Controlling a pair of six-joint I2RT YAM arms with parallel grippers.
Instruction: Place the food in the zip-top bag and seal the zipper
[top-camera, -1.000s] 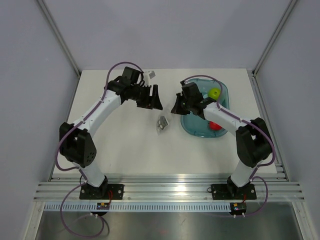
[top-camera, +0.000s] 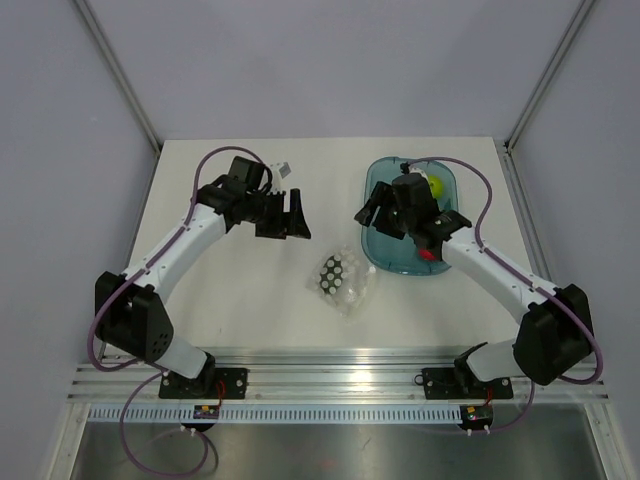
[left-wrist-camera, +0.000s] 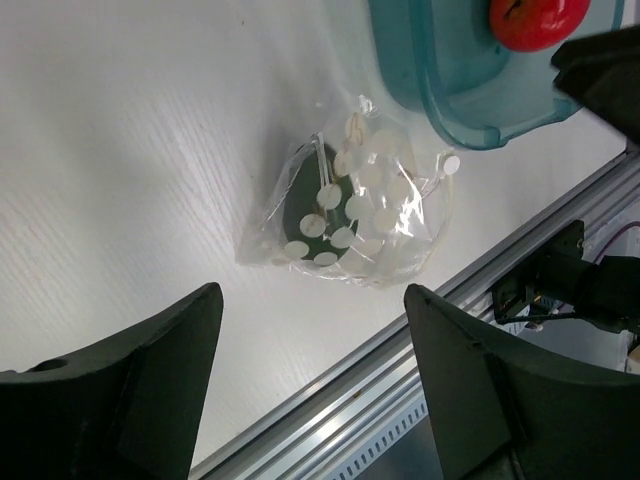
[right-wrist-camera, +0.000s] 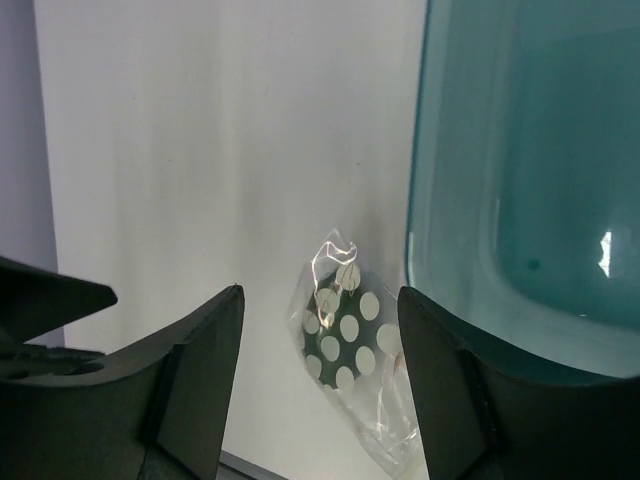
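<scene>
A clear zip top bag (top-camera: 342, 280) printed with white dots lies flat on the table, left of the teal tub's lower corner. Inside or behind its film shows a dark green shape (left-wrist-camera: 318, 195); whether it is food I cannot tell. My left gripper (top-camera: 286, 226) hovers up and left of the bag, open and empty. On the other side, over the tub's left edge, my right gripper (top-camera: 379, 213) is open too, its fingers (right-wrist-camera: 205, 350) apart with nothing held. A red apple (left-wrist-camera: 537, 18) and a green one (top-camera: 435, 186) are in the tub.
The teal tub (top-camera: 368, 190) takes up the right side of the table. Bare white table (top-camera: 240, 310) spreads left and in front of the bag. My two grippers face each other with a small gap between them.
A second ago the bag stood up between the two grippers. Now it lies spread on the table nearer the front, and the grippers have drawn apart, the right one having opened.
</scene>
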